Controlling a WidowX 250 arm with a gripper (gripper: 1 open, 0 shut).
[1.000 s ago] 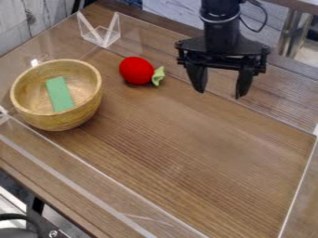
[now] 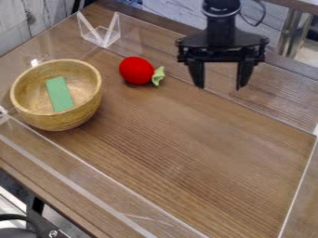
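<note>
My gripper hangs over the back right of the wooden table, its dark body upright with fingers pointing down on both sides; nothing shows between them. To its left lies a red round object with a green leafy end. A wooden bowl at the left holds a green block.
A small clear wire or plastic holder stands at the back left. The middle and front of the table are bare, as is the right side.
My gripper has risen slightly toward the back of the table. The red object, bowl and green block have not moved.
</note>
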